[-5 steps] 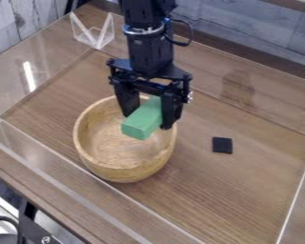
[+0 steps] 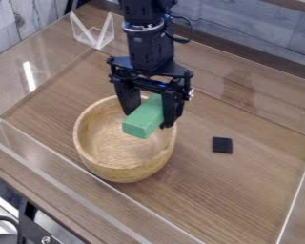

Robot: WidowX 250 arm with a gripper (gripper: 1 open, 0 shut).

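Observation:
My black gripper (image 2: 149, 100) hangs from the top centre, open, its fingers around a green block (image 2: 146, 116) at the back right of a round tan bowl (image 2: 123, 157). The bowl sits on the wooden table. Whether the fingers touch the block is unclear.
A small black square (image 2: 221, 145) lies right of the bowl on the wooden table (image 2: 238, 195). The left and right parts of the table are mostly clear. Cables show at the lower left corner.
My gripper and the green block show at most a very slight shift; the bowl stays in place.

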